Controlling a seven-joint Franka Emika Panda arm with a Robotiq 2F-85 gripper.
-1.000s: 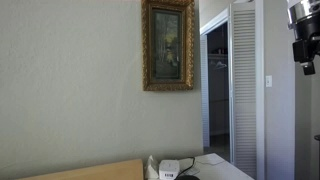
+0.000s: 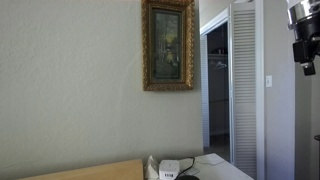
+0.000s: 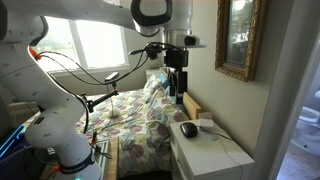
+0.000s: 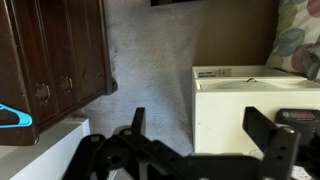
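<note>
My gripper is open in the wrist view, its two dark fingers wide apart with only floor and a white cabinet's side visible between them. In exterior view 2 the gripper hangs from the arm, above and slightly left of a small black device on the white cabinet. That black device appears at the right of the wrist view, partly covered by the right finger. Only a bit of the gripper enters exterior view 1 at the upper right.
A white box-like item and a cable are on the cabinet top. A dark wooden cabinet stands left in the wrist view, with a blue hanger. The patterned bed is behind the arm. Carpet between the cabinets is clear.
</note>
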